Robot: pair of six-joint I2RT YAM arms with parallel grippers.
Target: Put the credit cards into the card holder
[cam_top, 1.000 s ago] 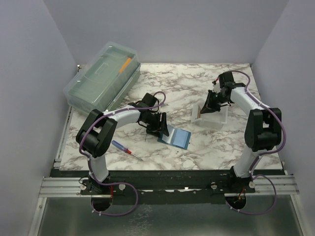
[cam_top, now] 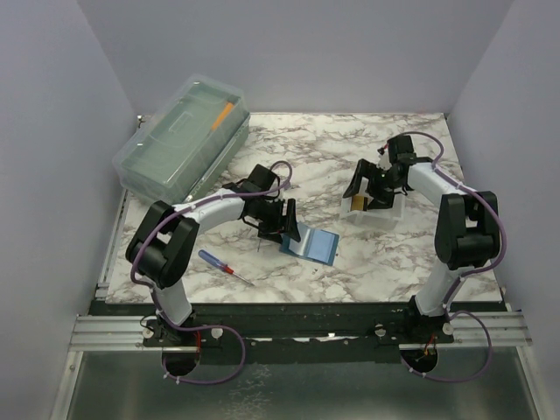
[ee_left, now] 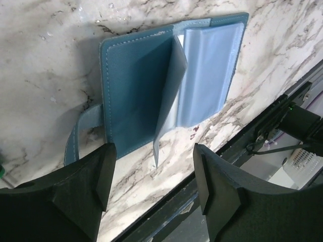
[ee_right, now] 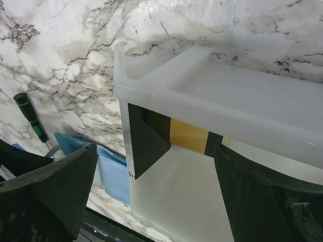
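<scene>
The blue card holder (ee_left: pixel 136 85) lies open on the marble table, with a pale flap (ee_left: pixel 169 96) standing up along its middle. My left gripper (cam_top: pixel 281 220) hangs over its left part, open and empty. Inside a white box (ee_right: pixel 171 201), a stack of cards (ee_right: pixel 127 141) shows its thin edges against the left wall. A dark card face (ee_right: pixel 146 143) and a gold card (ee_right: pixel 186 135) show beside it, partly under the box's rim. Around these cards my right gripper stands open, its fingers apart on either side.
A blue screwdriver (cam_top: pixel 226 267) lies at the front left. The large lidded bin (cam_top: pixel 179 144) fills the back left. Bare marble (cam_top: pixel 306 144) runs between bin and box.
The right gripper's fingers have spread apart, and the gold card now shows between them. The left gripper has opened a little wider, and its arm has shifted slightly left.
</scene>
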